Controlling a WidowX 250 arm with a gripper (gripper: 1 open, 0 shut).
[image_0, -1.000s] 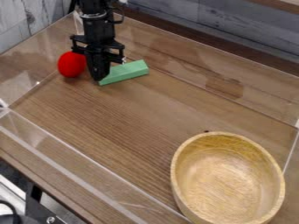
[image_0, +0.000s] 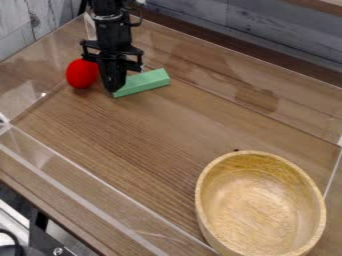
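Observation:
The black gripper (image_0: 112, 76) hangs at the upper left of the wooden table, its tip low at the near end of a green block (image_0: 144, 81). The gripper looks shut; the view is too small to tell whether anything is between its fingers. Just left of it is a red round object (image_0: 82, 73), close to or touching it.
A large yellow round bowl (image_0: 259, 203) sits at the lower right. The middle and back right of the wooden table (image_0: 187, 130) are clear. Dark wall panels border the back right, and the table edge runs along the lower left.

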